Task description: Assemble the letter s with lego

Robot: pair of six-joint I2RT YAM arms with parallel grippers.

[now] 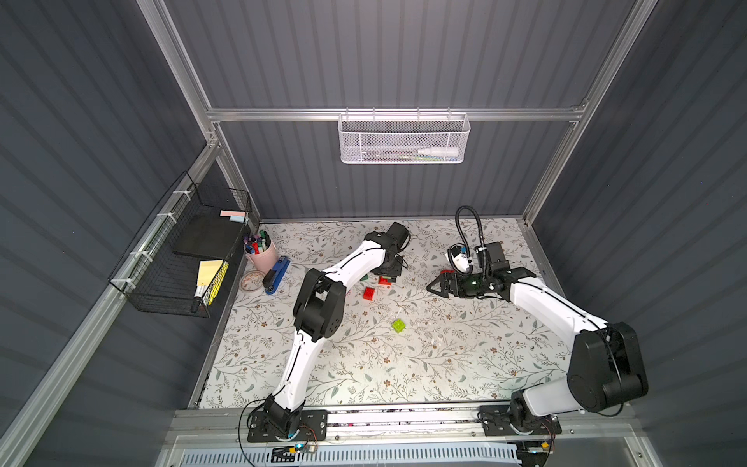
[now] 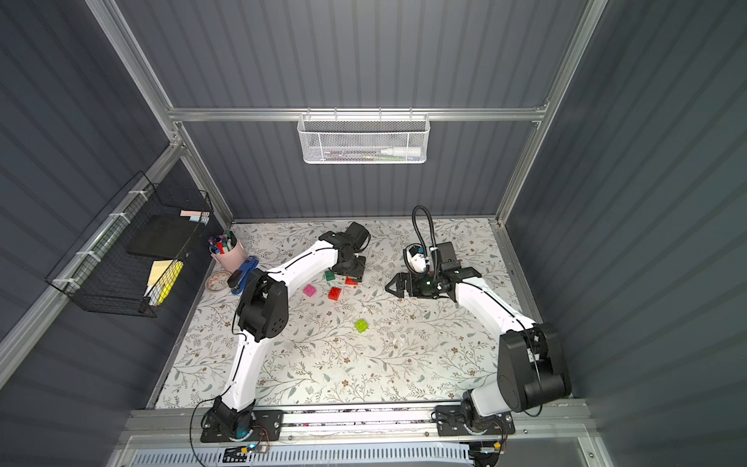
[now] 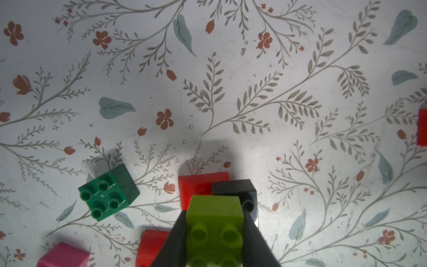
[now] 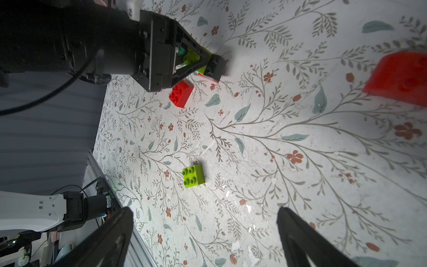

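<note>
A lime green brick (image 3: 214, 213) is gripped by my left gripper, whose fingers flank it on both sides. Directly beyond it in the left wrist view are a red brick (image 3: 200, 184) and a black brick (image 3: 242, 189), partly covered by the held brick. Whether the green brick touches them I cannot tell. My right gripper hangs open over the table on the right, its fingers wide apart with nothing between. Loose bricks include a green one (image 3: 109, 191), a red one (image 2: 334, 293), a pink one (image 2: 309, 290) and another lime green one (image 2: 361, 325).
One more red brick (image 4: 400, 77) lies near the right gripper. At the back left stand a pink pen cup (image 1: 262, 255) and a blue stapler (image 1: 277, 274). The front half of the patterned table (image 1: 467, 366) is mostly bare.
</note>
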